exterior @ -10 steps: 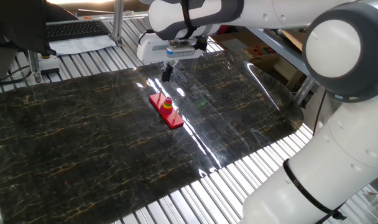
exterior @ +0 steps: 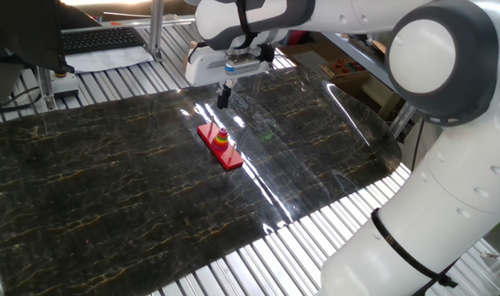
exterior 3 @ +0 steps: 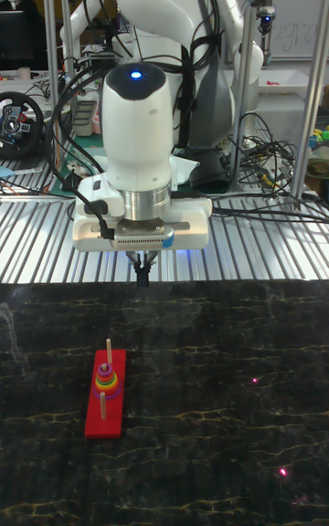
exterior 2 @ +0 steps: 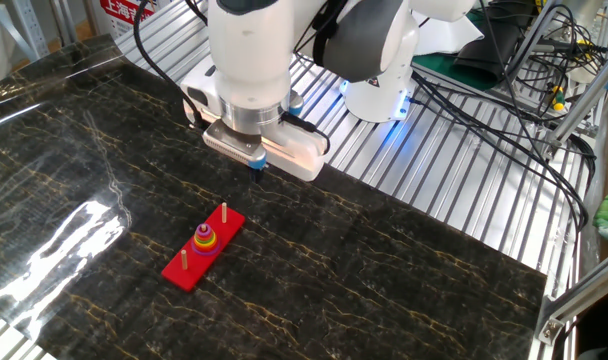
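A red board (exterior 2: 180, 274) lies flat on the dark table, with a stack of coloured rings (exterior 2: 204, 240) around its middle peg. The rings narrow toward the top. Bare wooden end pegs rise on either side of the stack, the far peg (exterior 2: 224, 212) and the near peg (exterior 2: 184, 260). My gripper (exterior 3: 143, 278) hangs above the table, apart from the board and behind it in exterior view 3. Its dark fingertips meet, and nothing shows between them. In exterior view 1 the gripper (exterior: 224, 100) appears just beyond the board's far end.
Around the board, the marbled tabletop (exterior: 110, 189) is clear. Slatted metal decking (exterior 2: 444, 225) borders it. A keyboard (exterior: 102, 39) and papers lie beyond the table in exterior view 1. Loose cables (exterior 2: 514, 130) run behind the arm's base.
The arm has shifted slightly in exterior view 1, and the fingertips have moved a little to the right. The board and rings have stayed in place.
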